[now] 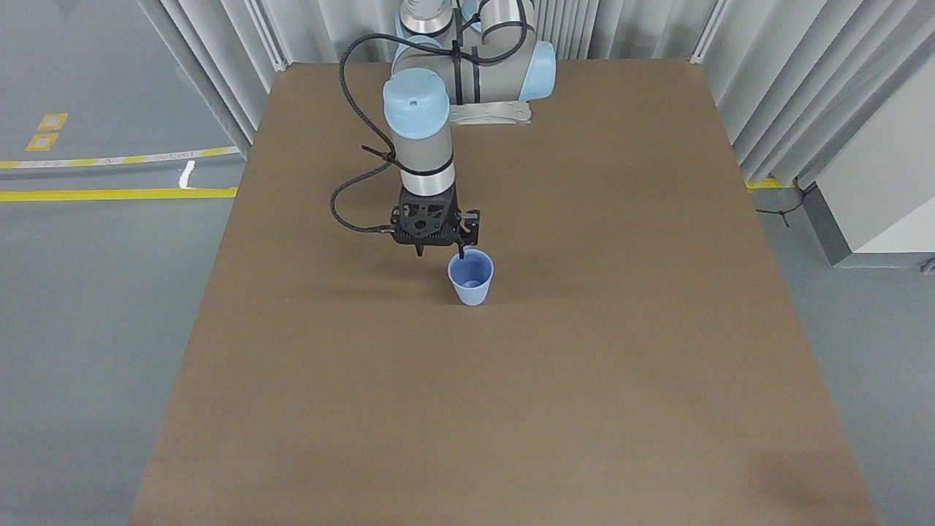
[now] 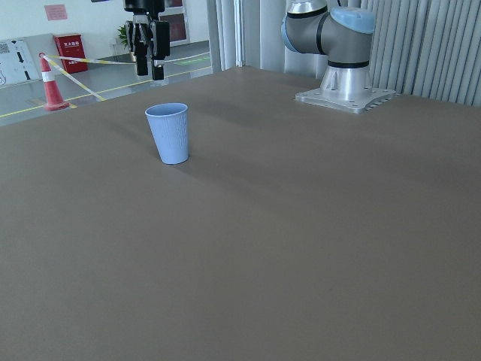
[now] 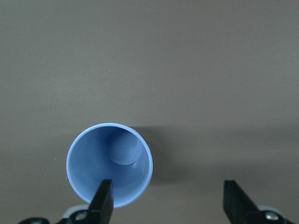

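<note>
A light blue plastic cup [image 1: 470, 289] stands upright on the brown table [image 1: 500, 394], seen also in the left view as the ribbed cup [image 2: 169, 135]. My black gripper [image 1: 440, 248] hangs above and just behind it, clear of the rim. In the wrist view the gripper stands open, its fingers wide apart with nothing held between them; the cup [image 3: 110, 137] lies beneath the left finger, its inside empty.
The table is otherwise bare, with free room all round the cup. The robot's base [image 2: 346, 98] stands at the back edge, before a pleated curtain. A traffic cone [image 2: 52, 94] is on the floor beyond the table.
</note>
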